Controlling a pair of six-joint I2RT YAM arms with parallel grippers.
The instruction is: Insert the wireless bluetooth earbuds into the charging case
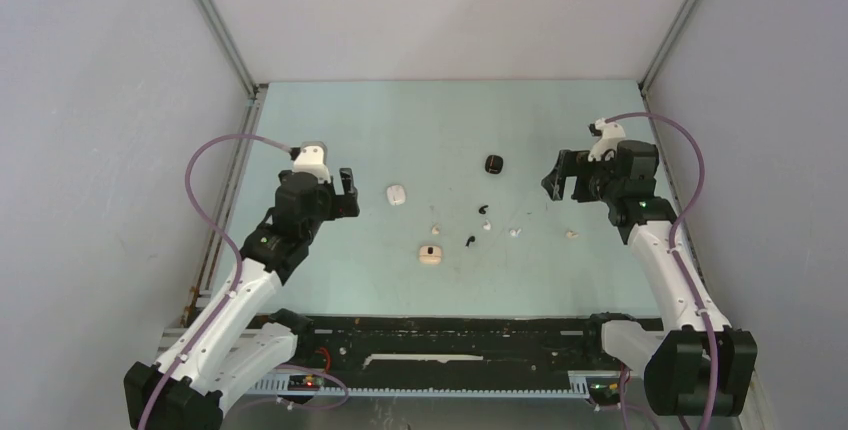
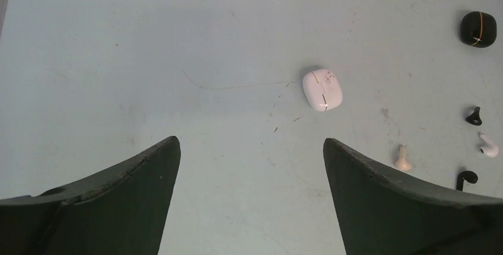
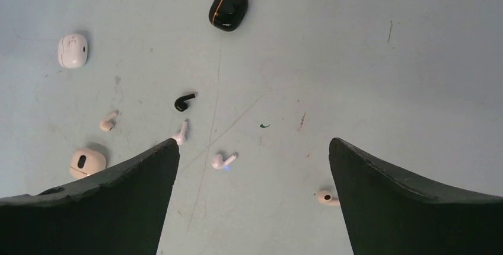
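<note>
Three charging cases lie apart on the table: a white one, a black one and a beige one; all look closed. Loose earbuds are scattered between them: black earbuds, white earbuds and beige earbuds, the last one far to the right. My left gripper hangs open over bare table, left of the white case. Open too, my right gripper is above the table's right side, nothing between its fingers.
The light blue table is bare at the back and along the left. Metal rails and pale walls bound the sides. A dark strip runs along the front edge.
</note>
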